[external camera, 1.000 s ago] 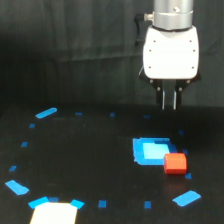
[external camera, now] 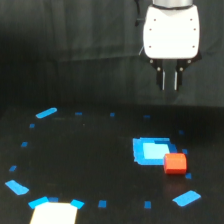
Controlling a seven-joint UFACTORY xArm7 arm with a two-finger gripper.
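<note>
My gripper (external camera: 169, 82) hangs high at the back right, below the white hand (external camera: 171, 34). Its two thin fingers point down with a dark gap between them, and nothing shows in that gap. Far below, on the black table, a red-orange cube (external camera: 175, 163) rests at the lower right corner of a blue-taped square (external camera: 138, 151) with a pale centre (external camera: 154, 151). The cube covers that corner. Clear space separates the fingers from the cube.
A pale block with blue tape at its corners is cut off by the bottom left edge. Blue tape pieces (external camera: 186, 198) and small blue marks (external camera: 102, 204) dot the table. The table's middle left is free. A dark curtain (external camera: 80, 60) hangs behind.
The gripper has risen and is farther from the table. The cube and the taped square have stayed where they were.
</note>
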